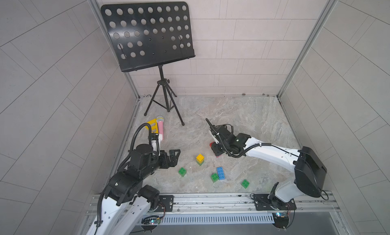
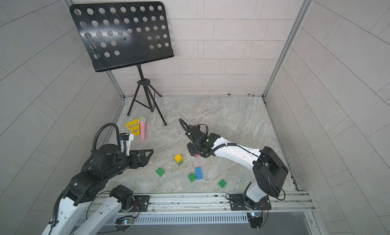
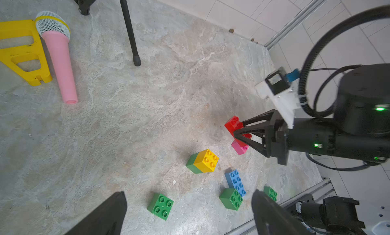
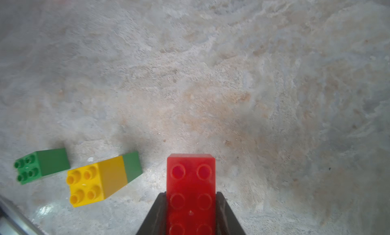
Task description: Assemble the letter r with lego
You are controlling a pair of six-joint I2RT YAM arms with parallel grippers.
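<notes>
My right gripper is shut on a long red brick (image 4: 191, 182), held above the floor. In the left wrist view, a pink brick (image 3: 240, 148) shows just below the red one; whether they touch, I cannot tell. A yellow brick (image 3: 206, 161) sits on a green brick (image 3: 192, 164), forming a short stack. Near the front are a lone green brick (image 3: 160, 206), another green brick (image 3: 230, 199) beside a blue brick (image 3: 235, 182), and a further green brick (image 1: 245, 183) to the right. My left gripper (image 1: 173, 158) hangs open and empty over the left side.
A black music stand (image 1: 161, 82) occupies the back left. Near its feet lie a pink microphone (image 3: 61, 64) and a yellow slotted piece (image 3: 28, 52). Floor is clear at the back right and between the microphone and the stack.
</notes>
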